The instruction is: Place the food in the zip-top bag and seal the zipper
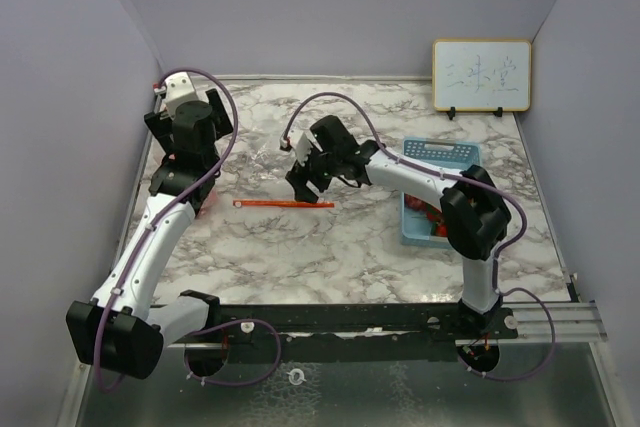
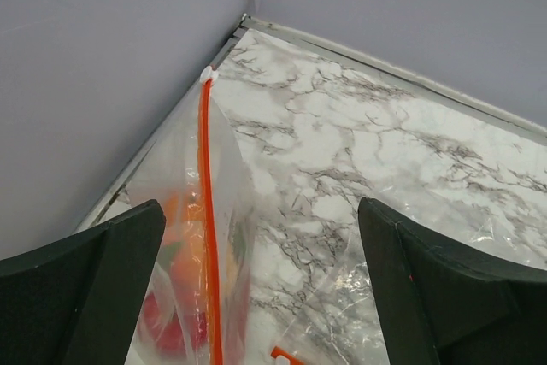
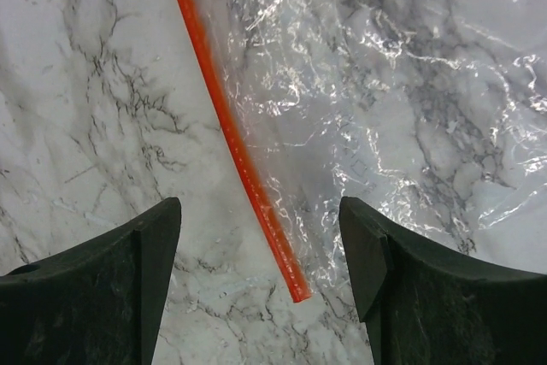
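A clear zip bag with an orange zipper strip [image 2: 205, 203] stands filled with food [image 2: 184, 262] at the table's left side; from above, the left arm hides most of it. My left gripper is open, its fingers apart with nothing between them, and the filled bag shows beyond, nearer the left finger. A second bag [image 3: 342, 100] lies flat and looks empty, its orange zipper [image 3: 242, 164] along one edge. Over it my right gripper hovers open, with the zipper's end showing below between its fingers.
A light-blue basket [image 1: 403, 239] at the right holds red produce [image 1: 438, 231], partly covered by the right arm. A whiteboard [image 1: 482, 75] stands at the back right. The marble table [image 1: 300, 257] is bare in front of the flat bag.
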